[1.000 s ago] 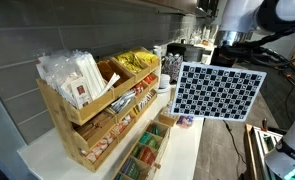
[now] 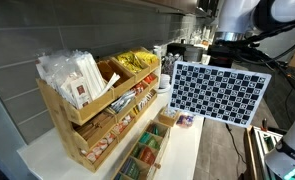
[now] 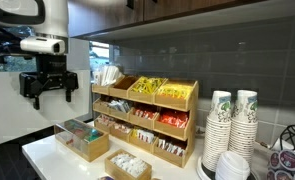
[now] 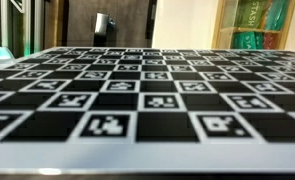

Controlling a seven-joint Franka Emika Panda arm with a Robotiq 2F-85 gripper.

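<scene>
A black-and-white checkered marker board (image 2: 219, 95) hangs in front of the arm at the right of exterior view 1, above the worktop. In the wrist view the board (image 4: 152, 100) spans the whole width at a shallow angle, its pale near edge along the bottom. My gripper (image 3: 52, 98) is the dark part at the end of the arm in exterior view 2, high at the left. Whether its fingers are apart or closed on the board is unclear, and the wrist view shows no fingers.
A wooden tiered rack (image 3: 177, 100) holds colourful packets along the wall. Open bins (image 2: 145, 152) stand on the white counter (image 2: 192, 150) before it. Stacked paper cups (image 3: 217, 122) stand at the right of exterior view 2. A small wooden bin and a purple packet lie below the board's lower left in exterior view 1.
The board has turned slightly and its right side has shifted a little rightward. The arm above it has moved slightly; the rack and bins stay put.
</scene>
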